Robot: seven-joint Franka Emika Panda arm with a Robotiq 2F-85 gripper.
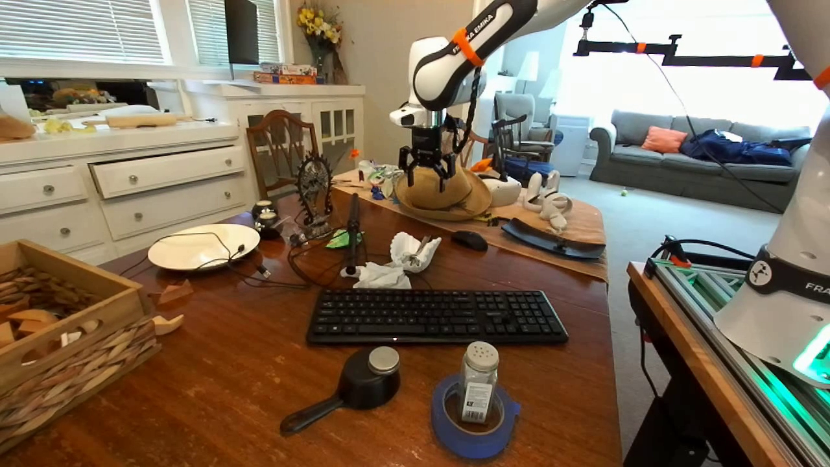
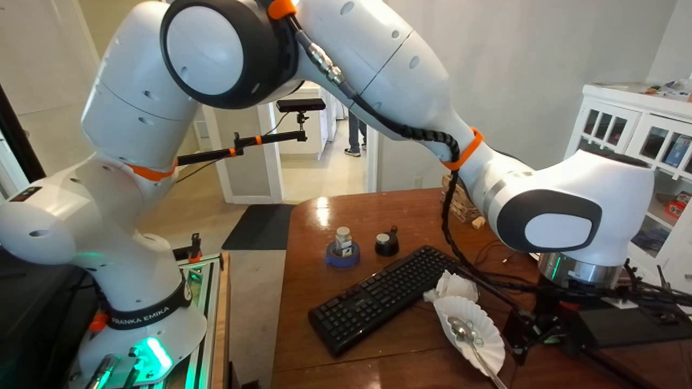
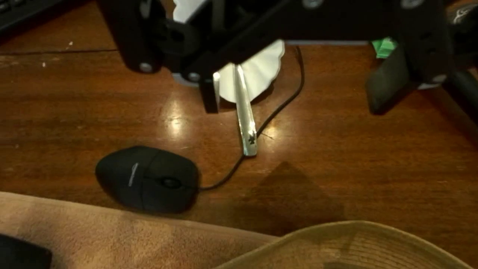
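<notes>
My gripper (image 1: 425, 172) hangs high over the far part of the table, in front of the straw hat (image 1: 445, 191). In the wrist view its two fingers (image 3: 388, 83) stand wide apart with nothing held; the gripper is open. Below it lies a white shell-shaped dish (image 3: 264, 67) with a metal spoon (image 3: 245, 116) whose handle sticks out over the rim. A black mouse (image 3: 148, 179) rests beside them, its cable running under the spoon handle. The gripper's own body hides much of the dish in the wrist view.
A black keyboard (image 1: 436, 315) spans the table's middle. Nearer stand a small black pan (image 1: 369, 381) and a glass shaker (image 1: 478, 381) inside a blue tape roll (image 1: 445, 424). A white plate (image 1: 183, 253) and wooden basket (image 1: 140, 296) are at left.
</notes>
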